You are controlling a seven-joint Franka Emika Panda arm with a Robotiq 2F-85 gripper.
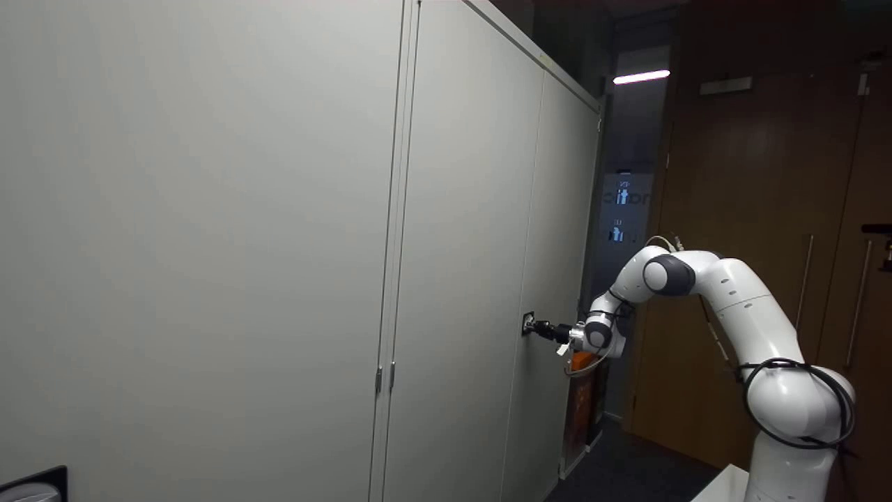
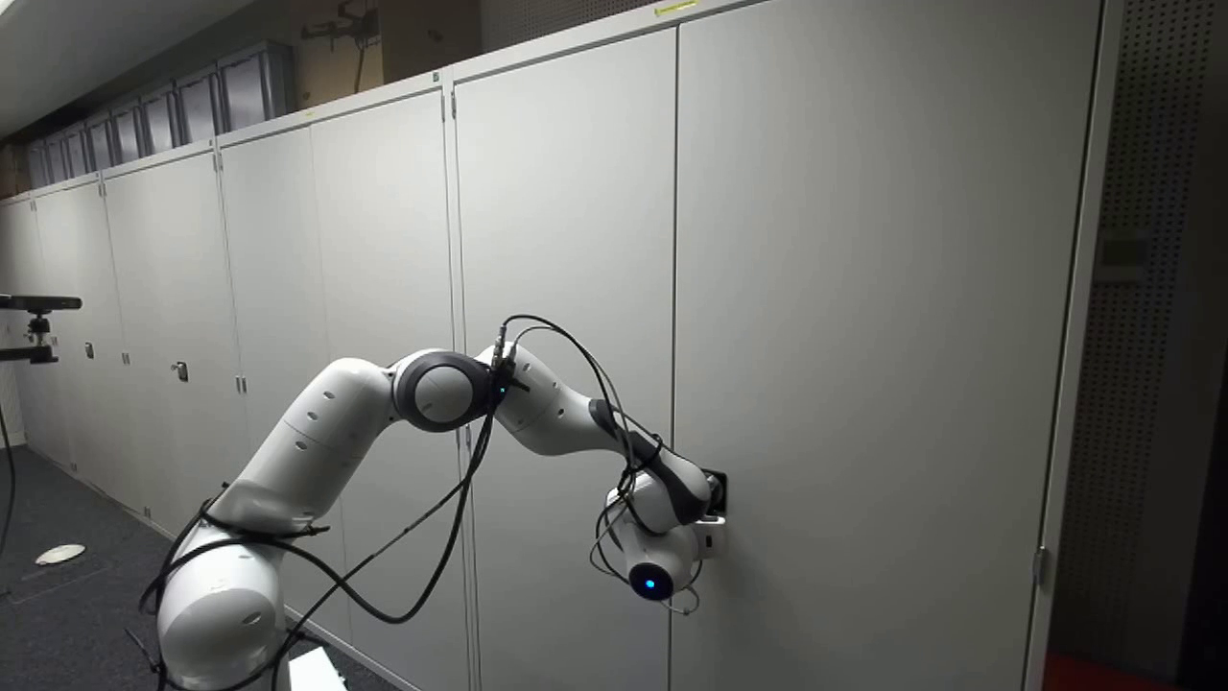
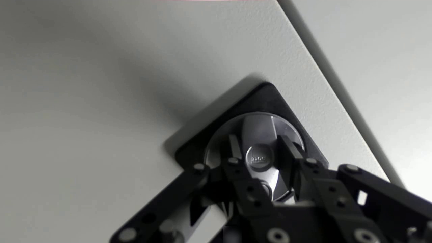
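Observation:
In the wrist view, a grey metal turn handle [image 3: 259,129] sits in a round recess on a black diamond-looking plate [image 3: 265,95]. My gripper is shut on this handle, with one black finger on each side of it. The plate belongs to a pale grey cabinet door [image 3: 101,170], close beside the seam with the neighbouring door [image 3: 405,81]. From the side in exterior view 1, my gripper [image 1: 535,325] reaches straight to the plate. In exterior view 2 the wrist covers the fingers, and only part of the black plate [image 2: 720,486] shows. Both doors look closed.
More grey cabinets [image 2: 161,265] run along the wall to the left. An orange object [image 1: 581,361] stands low behind the wrist, near a wooden door [image 1: 744,209]. Cables [image 2: 449,541] hang loosely from the arm. Open floor [image 1: 635,460] lies in front of the wooden door.

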